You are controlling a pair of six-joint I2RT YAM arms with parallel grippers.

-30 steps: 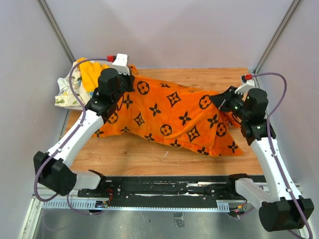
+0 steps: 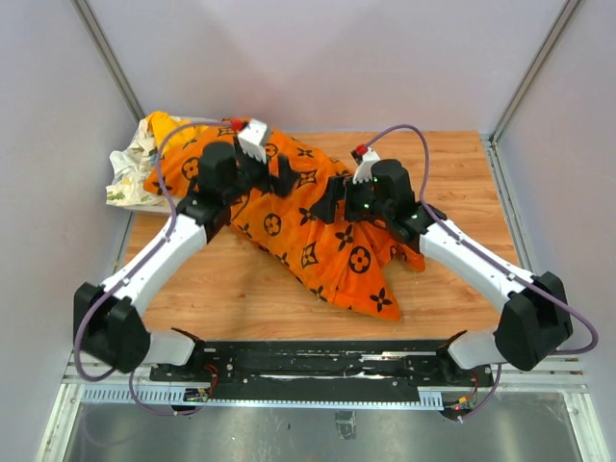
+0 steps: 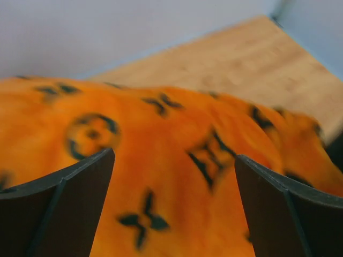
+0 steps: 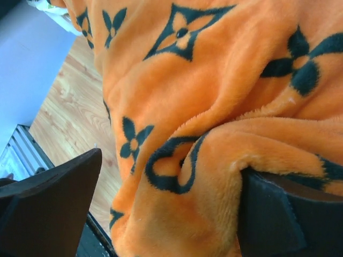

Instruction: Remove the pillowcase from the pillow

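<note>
The orange pillowcase (image 2: 346,269) with black motifs lies in folds diagonally across the wooden table, reaching from the back left to the front right; the pillow itself cannot be made out. My left gripper (image 2: 269,178) is open above its upper middle, with cloth below the fingers in the blurred left wrist view. My right gripper (image 2: 340,202) is open just right of it, low on the pillowcase; in the right wrist view a fold of the cloth (image 4: 214,176) lies against and partly over one finger.
A white tray with cream and yellow cloths (image 2: 130,178) sits at the back left. Bare table (image 2: 221,294) shows at the front left and back right. Both grippers are close together near the centre.
My left gripper has moved rightward toward the middle. My right gripper moved left and opened. The pillowcase shifted into a more diagonal, bunched heap.
</note>
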